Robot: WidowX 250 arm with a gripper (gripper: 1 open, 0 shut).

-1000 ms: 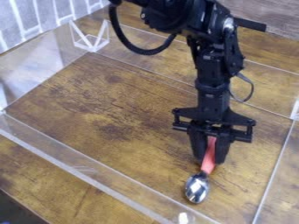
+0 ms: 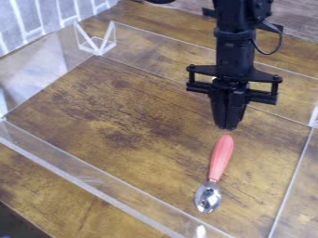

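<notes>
A spoon (image 2: 214,172) with a pink handle and silver bowl lies on the wooden board at the lower right, handle toward the back. The black gripper (image 2: 229,119) hangs above and just beyond the handle's end, apart from the spoon; whether its fingers are open or shut is unclear.
The wooden surface (image 2: 99,112) is bare left of the spoon. Clear plastic edges run along its sides, and a clear plastic corner brace stands at the back left.
The arm has risen and moved back, away from the spoon, which now lies uncovered below it.
</notes>
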